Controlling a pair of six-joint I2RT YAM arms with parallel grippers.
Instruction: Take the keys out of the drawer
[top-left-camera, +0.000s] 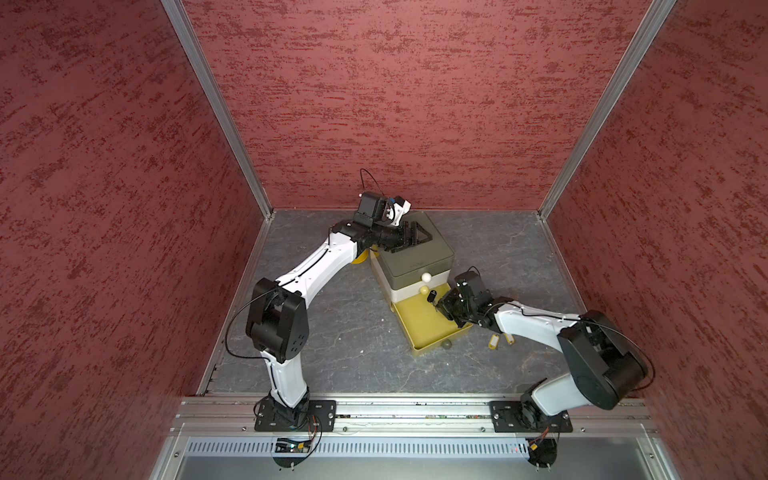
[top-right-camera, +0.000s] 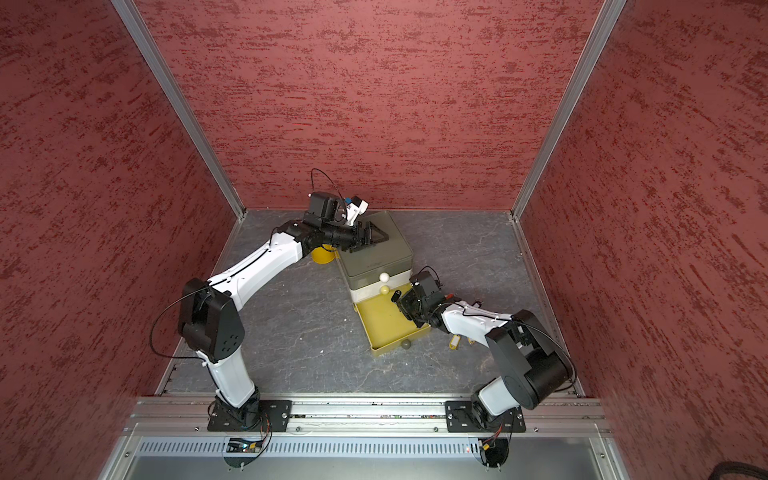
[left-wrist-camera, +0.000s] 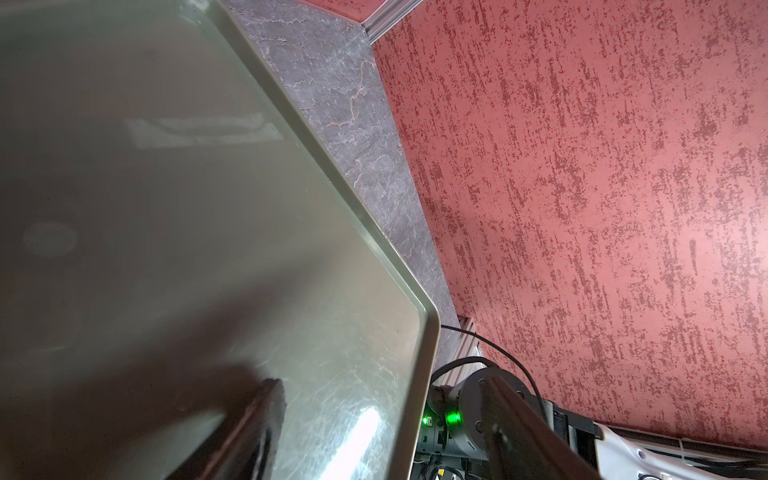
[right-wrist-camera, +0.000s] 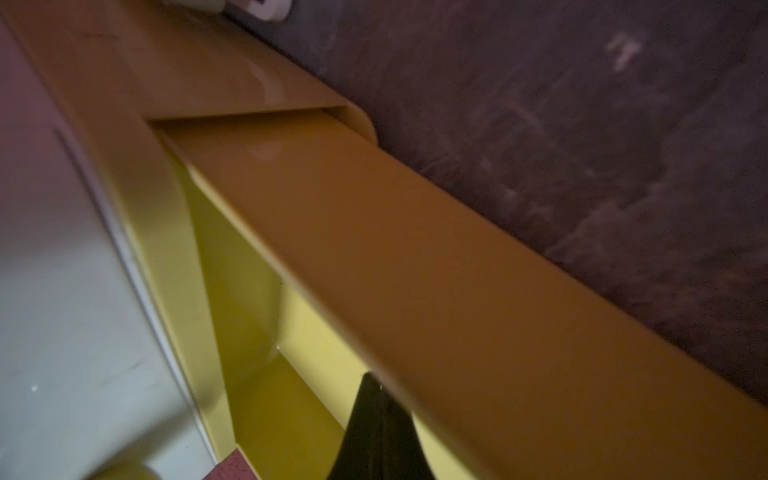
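A grey-lidded drawer unit (top-left-camera: 412, 264) has its yellow drawer (top-left-camera: 424, 324) pulled out at the front. The keys (top-left-camera: 432, 297), a black fob, lie in it near the back. My right gripper is shut at the drawer's yellow side wall; nothing shows between its fingers. In the top views it is just right of the keys. My left gripper is open over the grey lid (left-wrist-camera: 200, 224), its blurred fingers apart with nothing between them.
Small yellow-and-white items (top-left-camera: 493, 341) lie right of the drawer, with a round grey piece (top-left-camera: 446, 344) in front. A yellow object (top-left-camera: 359, 257) stands behind the left arm. The table's left front (top-left-camera: 344, 344) is clear.
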